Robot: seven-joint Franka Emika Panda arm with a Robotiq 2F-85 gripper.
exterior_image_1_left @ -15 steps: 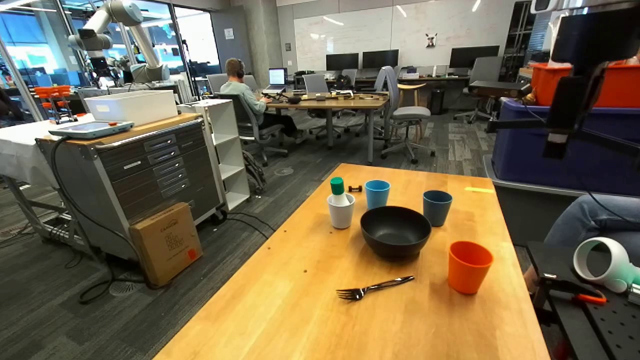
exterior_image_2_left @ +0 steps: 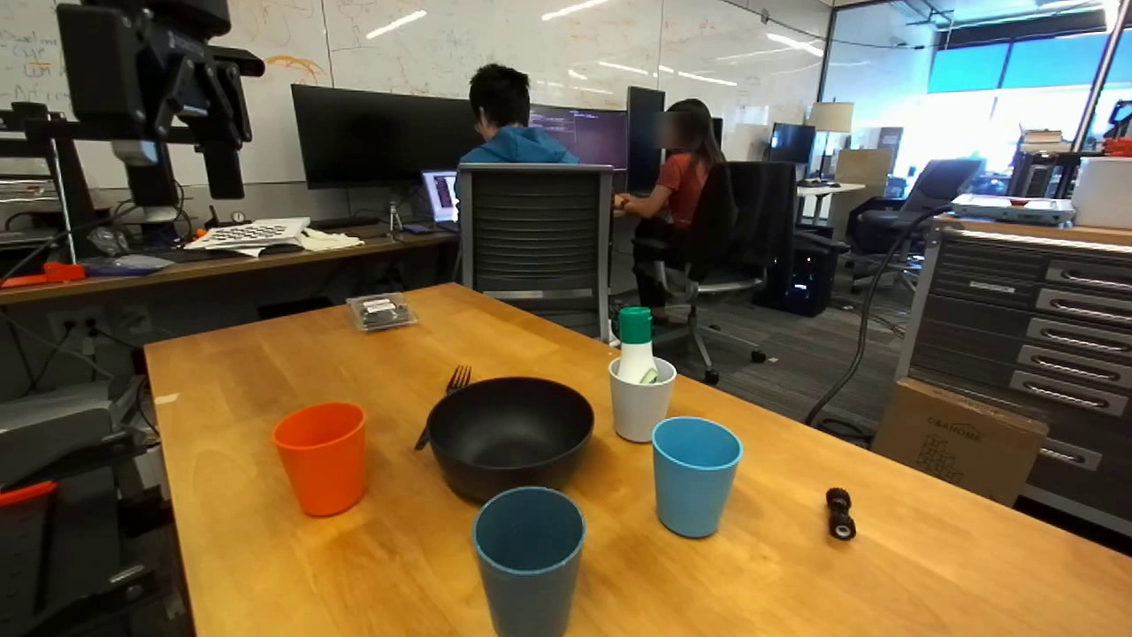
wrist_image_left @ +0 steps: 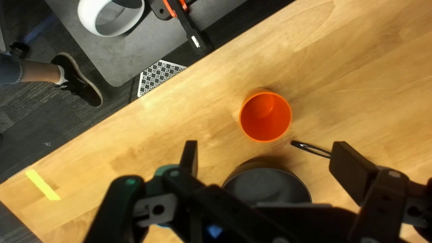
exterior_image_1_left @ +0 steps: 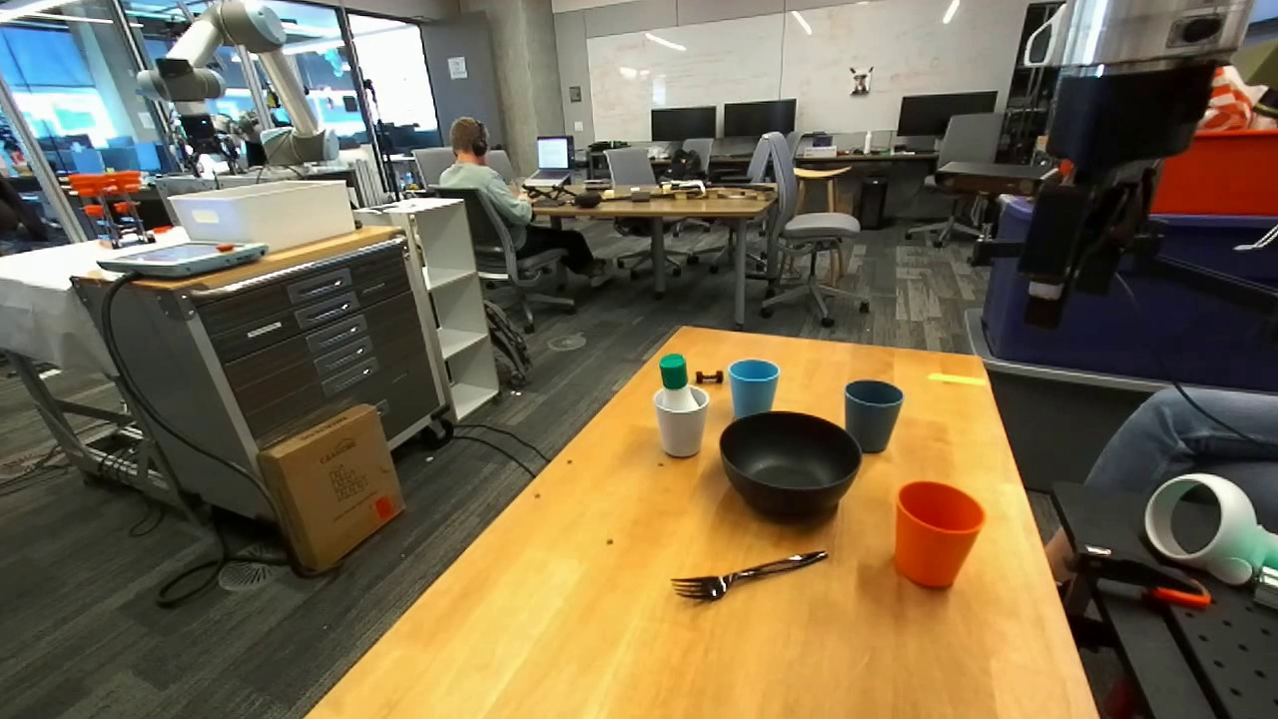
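Note:
My gripper is open high over the table, with nothing between its fingers. Below it in the wrist view lie an orange cup (wrist_image_left: 265,115) and part of a black bowl (wrist_image_left: 267,186), the rest of which my gripper hides. A black fork (exterior_image_1_left: 749,575) rests beside the bowl; only its handle shows from the wrist. Around the bowl stand a dark blue cup (exterior_image_2_left: 528,557), a light blue cup (exterior_image_2_left: 695,478) and a white cup (exterior_image_2_left: 641,402). A white bottle with a green cap (exterior_image_2_left: 636,334) stands inside the white cup.
A small black dumbbell-shaped piece (exterior_image_2_left: 840,514) lies past the light blue cup. A clear packet (exterior_image_2_left: 381,311) is at the table's far end in exterior view 2. Yellow tape (wrist_image_left: 42,184) marks one table edge. The near table half in exterior view 1 is mostly bare.
The arm and gripper have shifted left in exterior view 1 and appear slightly lower. Everything on the table is where it was.

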